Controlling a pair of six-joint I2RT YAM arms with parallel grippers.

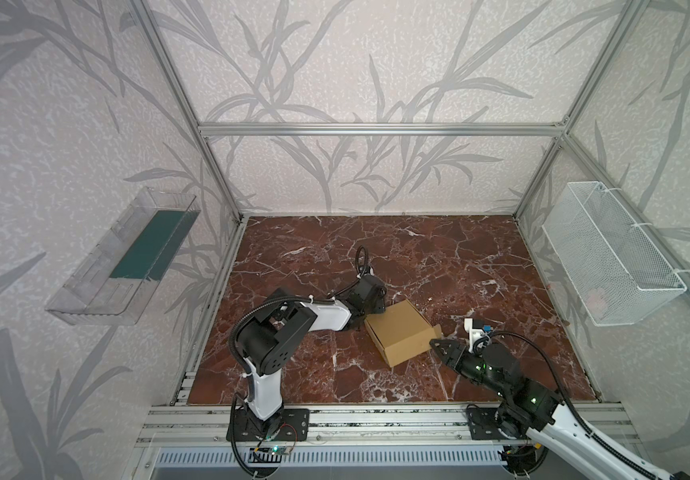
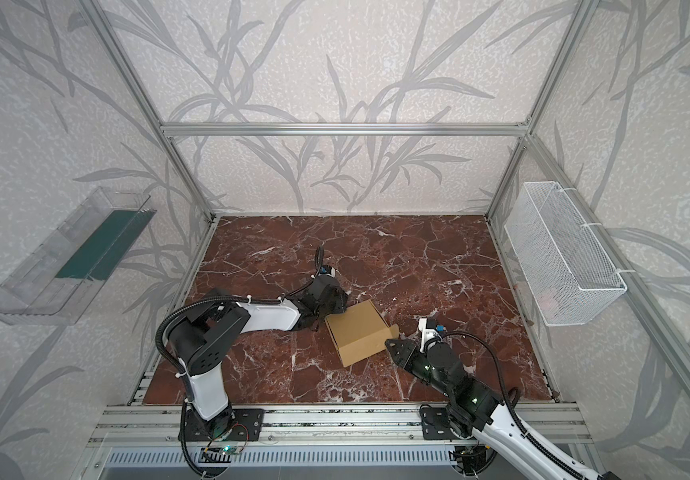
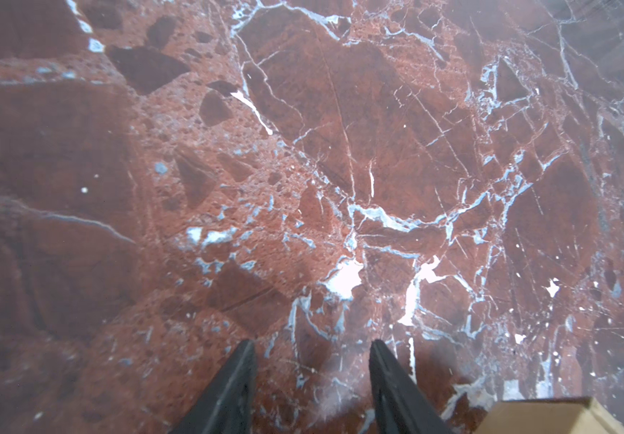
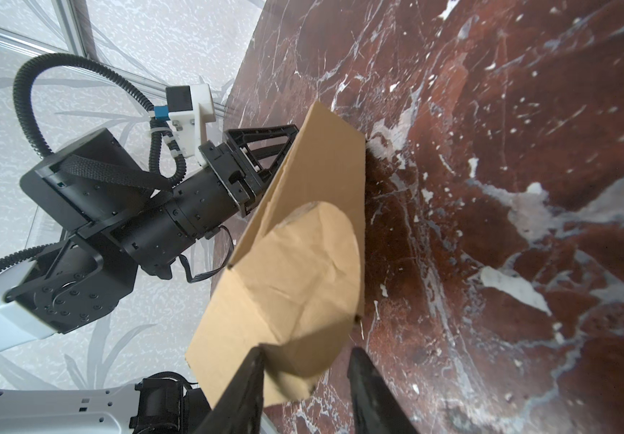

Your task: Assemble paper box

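Note:
A brown cardboard box [image 1: 401, 321] lies on the marble table between my two arms, lid panel down over its top. Its front flap [image 1: 409, 349] slopes forward, and a small rounded tab [image 4: 312, 253] sticks out on the right side. My left gripper stands part open at the box's back left corner; only a box corner [image 3: 536, 416] enters the left wrist view at lower right. Right of the box, my right gripper is part open beside the flap, one finger [image 4: 247, 383] overlapping its lower edge in view. Whether that finger touches it, I cannot tell.
A clear bin with a green base [image 1: 153, 248] hangs on the left wall. A white mesh basket [image 1: 613, 252] hangs on the right wall. The back of the table [image 1: 393, 248] is free.

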